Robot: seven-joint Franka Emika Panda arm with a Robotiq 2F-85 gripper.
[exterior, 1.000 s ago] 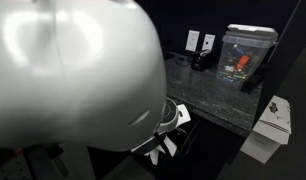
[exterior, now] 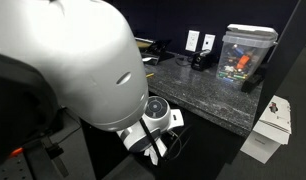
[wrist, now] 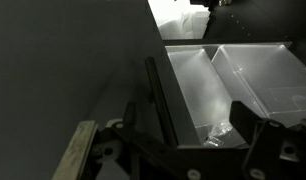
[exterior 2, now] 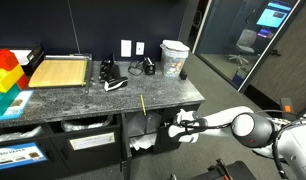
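In the wrist view my gripper is open, with its dark fingers point(wrist: 245, 120) spread at the bottom of the picture. A black bar handle point(wrist: 158, 95) on a dark panel point(wrist: 83, 60) lies between and beyond the fingers, nearer the left one. Contact cannot be told. Beside the panel is a compartment with clear plastic containers point(wrist: 198, 85). The white arm point(exterior 2: 218, 122) reaches in from the right below the counter in exterior view 2. In exterior view 1 the arm point(exterior: 78, 55) hides much of the left side, and the fingertips are hard to make out.
A dark countertop point(exterior 2: 63, 102) runs above the drawers. On it stand a lidded clear tub point(exterior: 243, 55), a wooden board point(exterior 2: 59, 72) and black items point(exterior 2: 113, 76). Open compartments point(exterior 2: 90, 138) show below. White boxes point(exterior: 267, 130) stand at the right.
The white arm has drawn back toward the left in exterior view 1, uncovering more of the wrist section and floor. The counter items have not moved.
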